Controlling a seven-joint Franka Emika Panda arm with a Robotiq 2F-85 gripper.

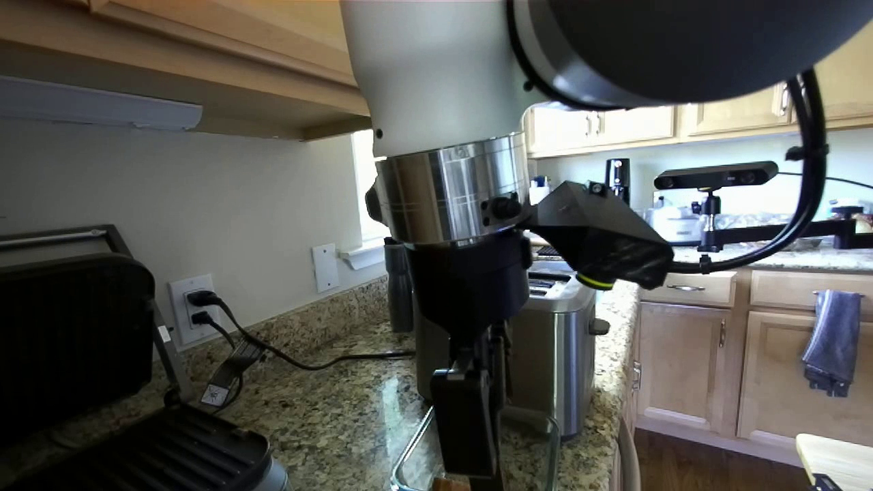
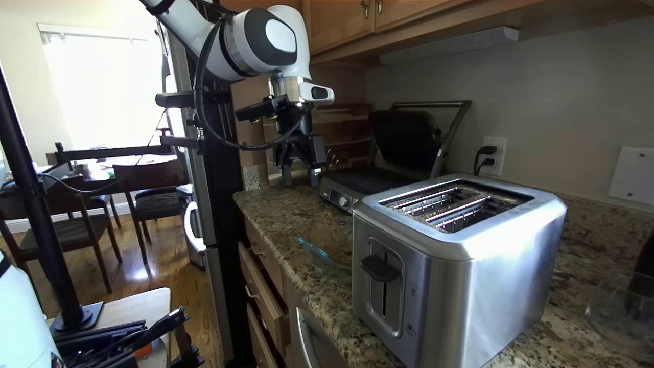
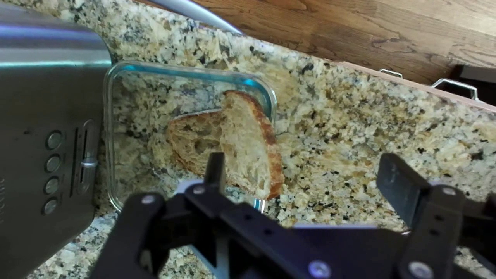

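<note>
Two slices of bread (image 3: 246, 144) lie overlapping inside a clear glass dish (image 3: 110, 139), one slice leaning over its right end in the wrist view. Beside the dish stands a steel toaster (image 2: 509, 257) with a black lever and empty-looking slots on top. My gripper is open, its fingers wide apart above the counter, with nothing between them. One finger overlaps the bread's lower edge in the wrist view; how high it hangs above the bread is hard to tell. The gripper (image 2: 300, 178) also shows beyond the toaster in exterior view 2.
An open black grill (image 1: 155, 458) stands on the counter near the wall. A power cord (image 1: 327, 364) runs across the granite from the outlet (image 1: 192, 307). Wooden cabinets (image 1: 221, 33) overhang the counter. The counter's front edge drops to the floor.
</note>
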